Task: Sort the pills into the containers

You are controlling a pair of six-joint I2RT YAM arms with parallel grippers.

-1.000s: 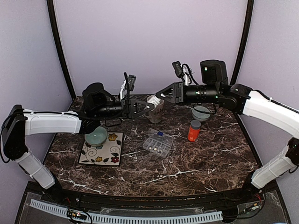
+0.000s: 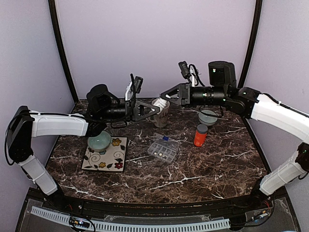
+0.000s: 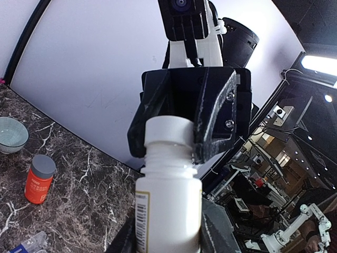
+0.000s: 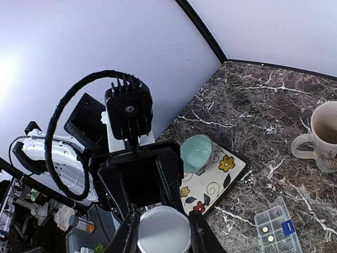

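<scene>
A white bottle [image 3: 168, 211] hangs above the table, with my left gripper [image 2: 153, 110] shut around its body. My right gripper [image 2: 168, 96] meets it from the other side, shut on the white cap [image 3: 169, 130]. In the left wrist view a ridged white neck shows below the cap; whether the cap is fully free of it I cannot tell. The right wrist view shows the cap's round top between that gripper's fingertips [image 4: 197, 232]. Beneath, a clear compartment box [image 2: 162, 151] lies open on the marble table with a few pale pills in its compartments.
An orange-red bottle with a grey lid [image 2: 200, 136] stands right of the box, a pale bowl [image 2: 207, 117] behind it. A flowered tile [image 2: 91, 162] bears a green bowl [image 2: 99, 141] at left. Behind the box stands a mug [image 4: 325, 124]. The front table is clear.
The left arm has shifted slightly and its wrist has turned a little. The right arm is nearly still; the bottle and cap stay between the two grippers.
</scene>
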